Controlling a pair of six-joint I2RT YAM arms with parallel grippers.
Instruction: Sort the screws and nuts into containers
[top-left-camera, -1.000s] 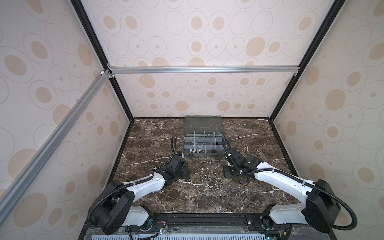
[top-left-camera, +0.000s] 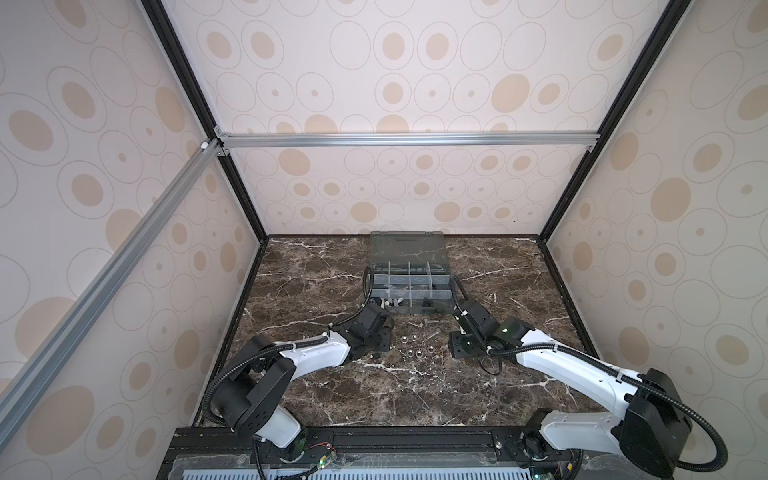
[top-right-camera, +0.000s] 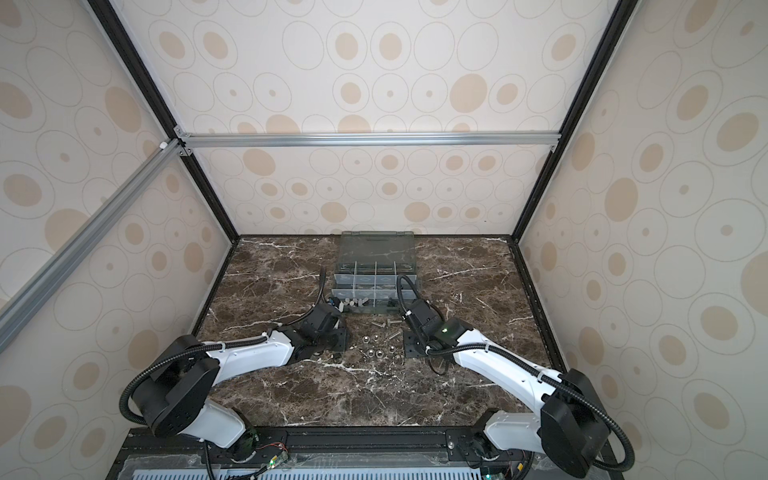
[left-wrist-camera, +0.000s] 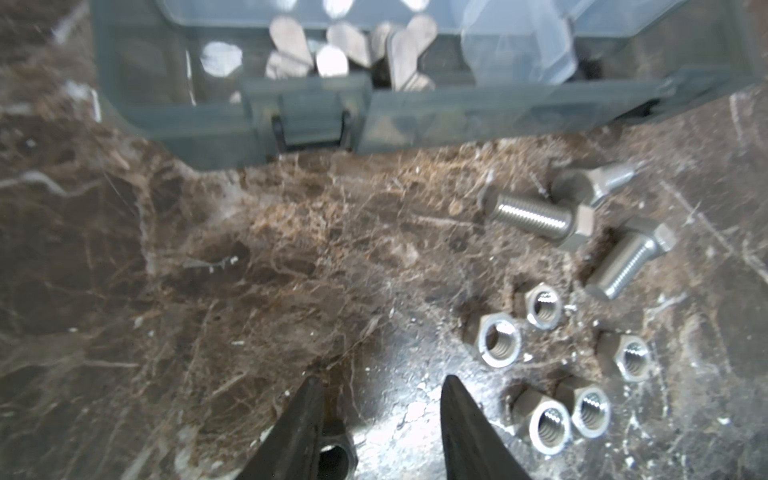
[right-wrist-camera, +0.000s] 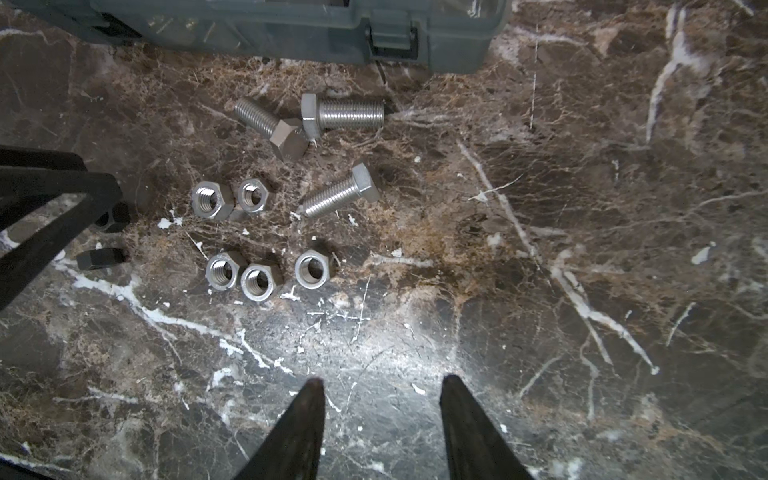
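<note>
A translucent grey compartment box (top-left-camera: 408, 308) lies open at the back, with silver pieces in a front compartment. In front of it lie three silver bolts (right-wrist-camera: 344, 114) and several silver nuts (right-wrist-camera: 312, 268). My left gripper stands open above the table just left of them; a dark nut (left-wrist-camera: 336, 457) shows partly behind its left finger. The right wrist view shows dark nuts (right-wrist-camera: 99, 257) beside the left gripper's fingers. My right gripper is open at the right of the loose pieces, nothing between its fingers.
Bare marble table (top-left-camera: 304, 264) spreads either side of the box, whose lid (top-left-camera: 406, 244) stands at the back. Walls and dark frame rails bound the table; both arms come in from the front corners.
My left arm has moved forward and to the right, toward the box and loose pieces. My right arm has shifted slightly to the right.
</note>
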